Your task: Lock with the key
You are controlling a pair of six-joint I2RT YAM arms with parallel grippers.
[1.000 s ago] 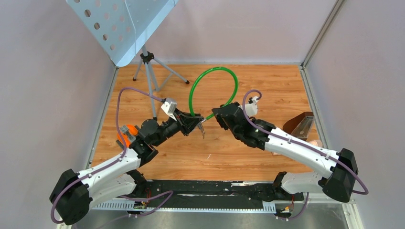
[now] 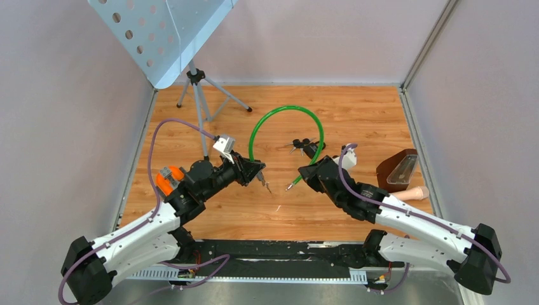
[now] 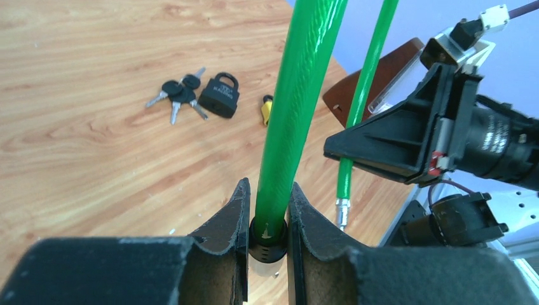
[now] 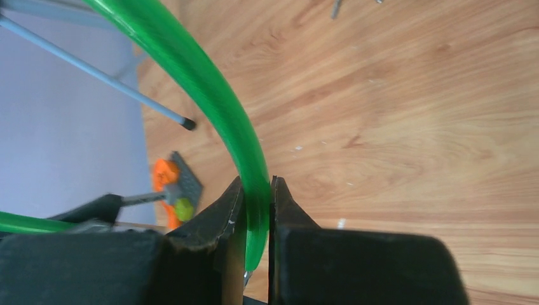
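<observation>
A green cable lock [image 2: 286,107] hangs in a loop between my grippers. My left gripper has its fingers around the lock's black end, and in the top view keys dangle below it. My right gripper is shut on the green cable near its other end, whose metal tip [image 2: 289,187] points down, apart from the left end. In the left wrist view several loose keys [image 3: 182,95] lie beside a black padlock [image 3: 219,98] on the wooden table.
A brown case [image 2: 394,166] and a pale cylinder [image 2: 413,192] lie at the right. A tripod [image 2: 196,76] stands at the back left, with an orange object [image 2: 164,183] on the left side. The table's middle front is clear.
My right gripper has moved right and toward the front, drawing the cable's tip away from the left end and widening the loop. The left gripper has moved slightly.
</observation>
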